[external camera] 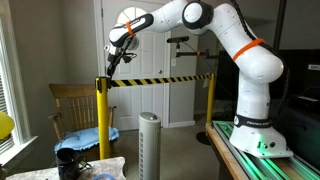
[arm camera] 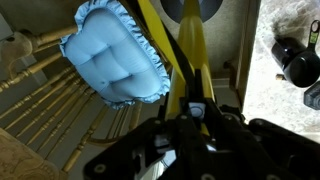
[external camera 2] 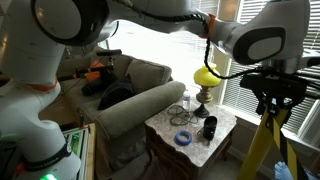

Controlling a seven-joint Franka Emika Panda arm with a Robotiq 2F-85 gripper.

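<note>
A black-and-yellow striped belt [external camera: 160, 81] is stretched level between a near yellow post [external camera: 104, 125] and a far yellow post [external camera: 211, 97]. My gripper [external camera: 107, 75] reaches down at the near post's top, where the belt meets it. The wrist view looks down along the yellow post [arm camera: 204, 58] and the belt [arm camera: 158, 38], both running up to my gripper. The fingers are shut on the belt's end piece, which the dark fingers mostly hide; whether it is seated in the post cannot be told. In exterior view 2 the gripper [external camera 2: 268, 106] is beside the post's top.
A wooden chair with a blue cushion [arm camera: 115, 55] stands behind the near post. A small table [external camera 2: 165, 140] carries a black mug [external camera 2: 209, 127], blue tape [external camera 2: 183, 138] and a yellow-topped lamp [external camera 2: 205, 78]. A grey cylinder [external camera: 149, 145] stands on the floor near the belt.
</note>
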